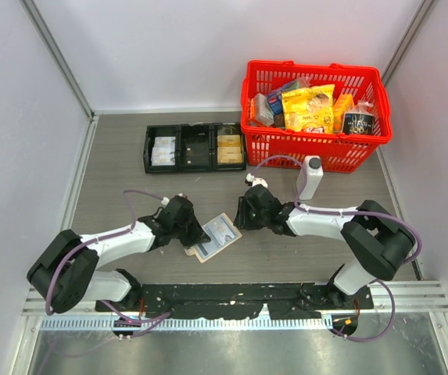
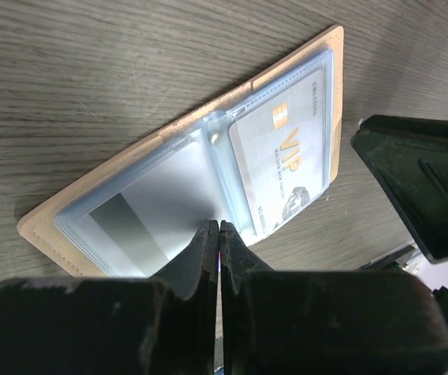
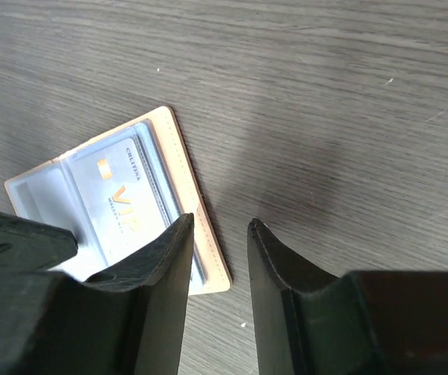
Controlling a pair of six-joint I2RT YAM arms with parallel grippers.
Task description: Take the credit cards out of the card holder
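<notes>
The card holder [image 2: 259, 83] lies flat and unfolded on the table, tan-edged with clear pockets. A white VIP credit card [image 2: 286, 148] rests in one of its pockets; the other pocket shows a pale card with a grey stripe [image 2: 130, 234]. Over the holder, my left gripper is shut with nothing between its fingers, its tips close to the VIP card's near corner but outside it. In the right wrist view, my right gripper stands open just beyond the holder's far edge, one finger over the tan border, nothing held.
At the back, a black tray [image 1: 197, 169] holds white and yellowish boxes. A red basket [image 1: 317, 144] full of packages stands back right, with a white bottle [image 1: 310, 178] in front. Bare table surrounds the holder.
</notes>
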